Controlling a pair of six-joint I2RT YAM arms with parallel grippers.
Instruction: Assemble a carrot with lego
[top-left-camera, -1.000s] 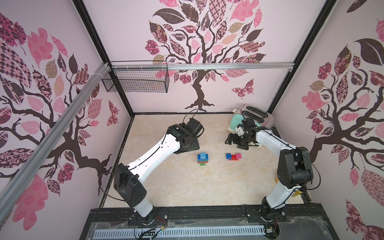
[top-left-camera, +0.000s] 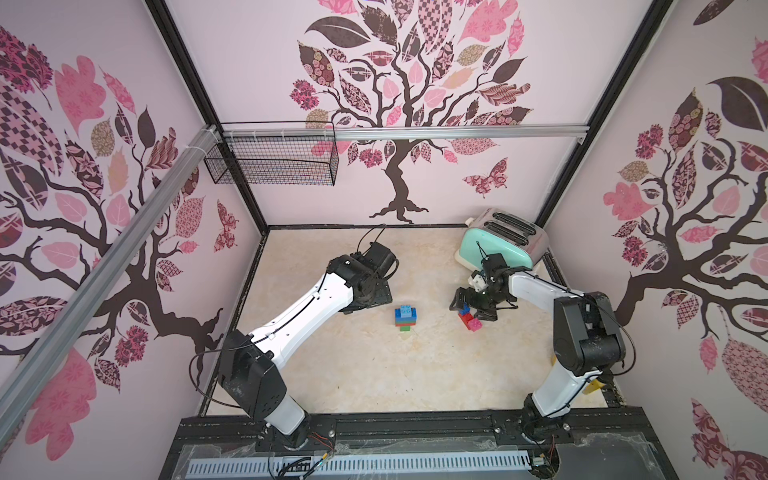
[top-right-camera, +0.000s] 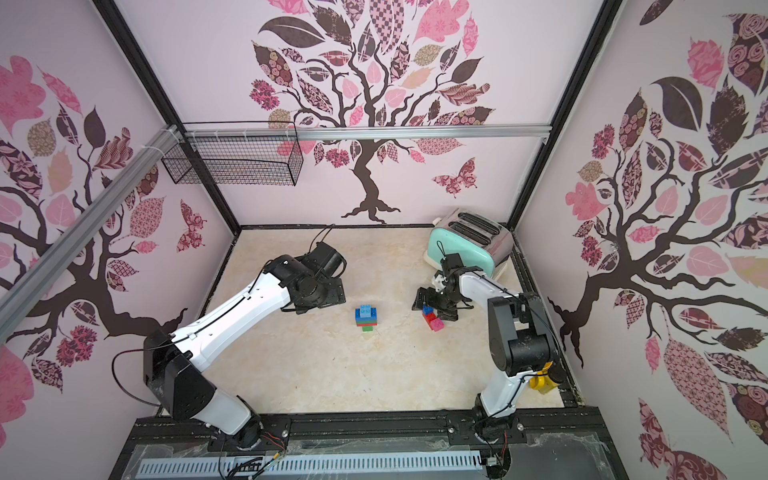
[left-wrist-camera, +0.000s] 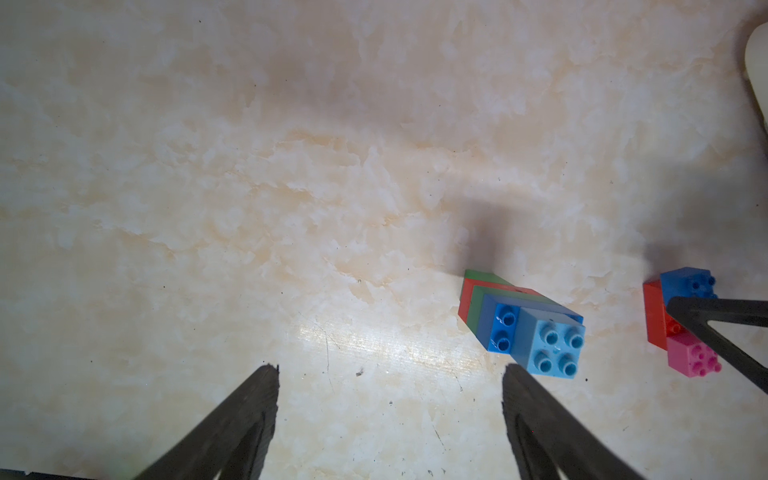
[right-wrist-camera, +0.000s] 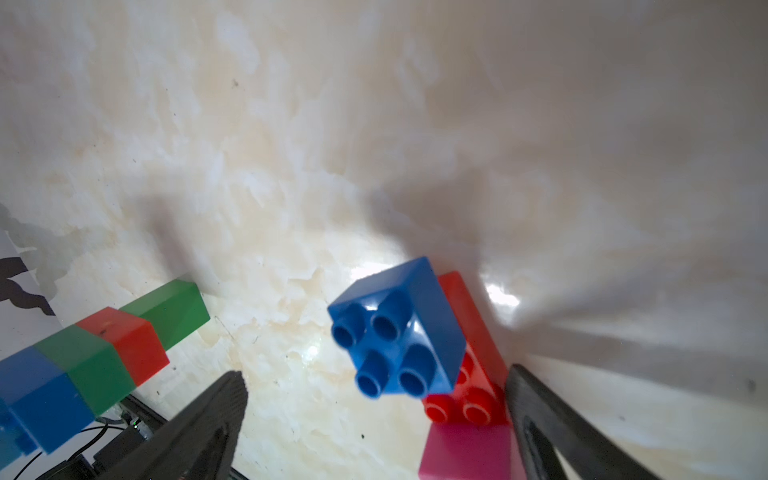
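Observation:
A stack of bricks (top-left-camera: 405, 317) stands mid-table. In the left wrist view a light blue brick (left-wrist-camera: 552, 345) tops it, above blue, green and red layers and a green base. Right of it lies a smaller group: a blue brick (right-wrist-camera: 397, 326) on one end of a red brick (right-wrist-camera: 473, 356), with a pink brick (right-wrist-camera: 465, 452) on the red's other end. My right gripper is open low over this group, one fingertip close against the red brick's side. My left gripper is open in the air left of the tall stack, nothing between its fingers.
A mint-green toaster (top-left-camera: 502, 236) stands at the back right, close behind the right arm. A yellow object (top-right-camera: 542, 379) lies by the front right edge. A wire basket (top-left-camera: 276, 158) hangs on the back left wall. The table's left and front are otherwise clear.
My right gripper has come forward and down onto the small group, which has turned so its pink end points toward the front. My left gripper has shifted slightly left. The tall stack has not moved.

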